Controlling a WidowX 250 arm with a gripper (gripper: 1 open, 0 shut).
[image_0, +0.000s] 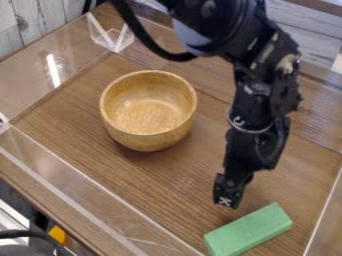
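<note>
The black robot gripper points down over the wooden table on the right, its fingers open, with nothing seen between them. Just in front of it, toward the bottom right, a green rectangular block lies on the table, apart from the fingertips. A wooden bowl sits left of the gripper.
Clear plastic walls edge the table at left, with more along the bottom and right. The table is bare below the bowl. A black cable crosses the bottom-left corner, beside a small yellow piece.
</note>
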